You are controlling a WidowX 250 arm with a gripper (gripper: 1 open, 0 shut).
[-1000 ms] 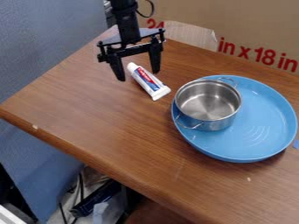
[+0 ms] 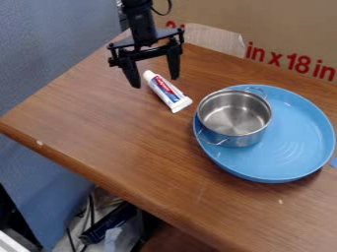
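My black gripper [image 2: 153, 74] hangs over the back left of the wooden table, its fingers apart with nothing between them. Just below and right of it a white toothpaste tube [image 2: 168, 92] with red and blue print lies on the wood. A steel pot [image 2: 234, 115] stands on the left part of a light blue plate [image 2: 290, 151], to the tube's right.
The wooden table [image 2: 112, 138] has clear space to the left and front; its front-left edge drops to cables and clutter below. A cardboard panel [image 2: 277, 30] with red print stands behind, and a grey-blue padded surface [image 2: 39, 59] lies left of the table.
My gripper has shifted slightly up and to the left, away from the tube. The tube, pot and plate have not moved.
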